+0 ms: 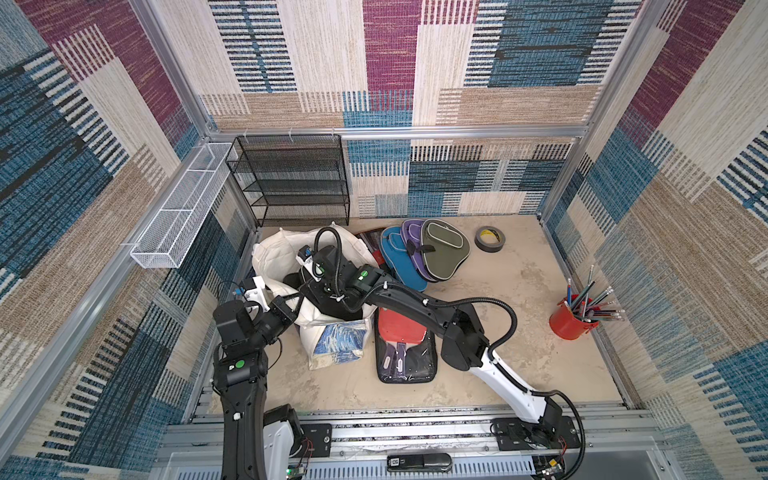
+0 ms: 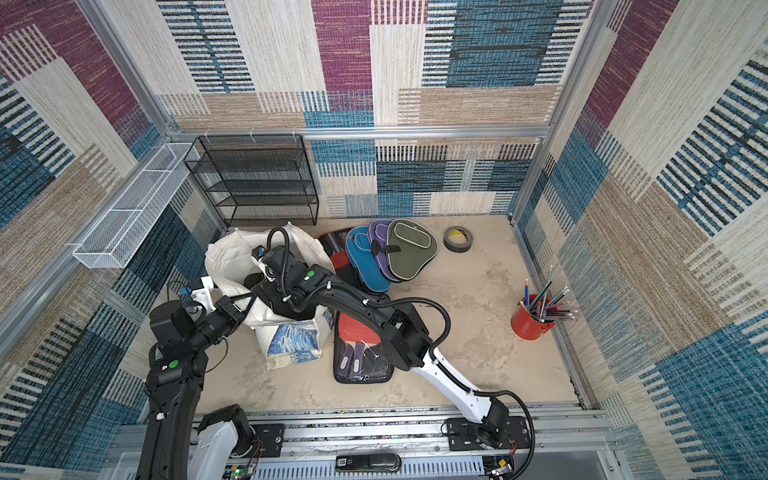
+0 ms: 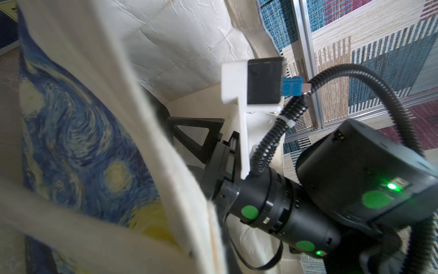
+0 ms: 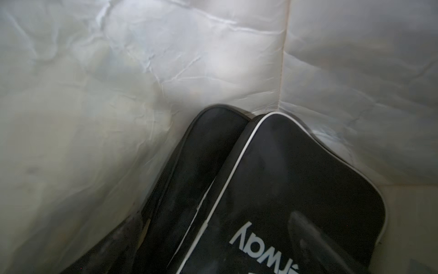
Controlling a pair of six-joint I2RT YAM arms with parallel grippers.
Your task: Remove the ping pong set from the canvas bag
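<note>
The white canvas bag (image 1: 269, 254) with a painted print (image 3: 86, 137) stands at the left. My left gripper (image 1: 294, 302) is shut at its near left rim. My right gripper (image 1: 313, 268) reaches down inside the bag. In the right wrist view its open fingers (image 4: 314, 237) lie over two black cases (image 4: 301, 173), one with white piping and lettering, in a corner of the lining.
Red paddles in a clear case (image 1: 400, 360) lie right of the bag, with blue, purple and olive cases (image 1: 440, 252) behind. Tape (image 1: 500, 240) and a red pen cup (image 1: 569, 324) stand right. A black wire rack (image 1: 288, 176) stands at the back.
</note>
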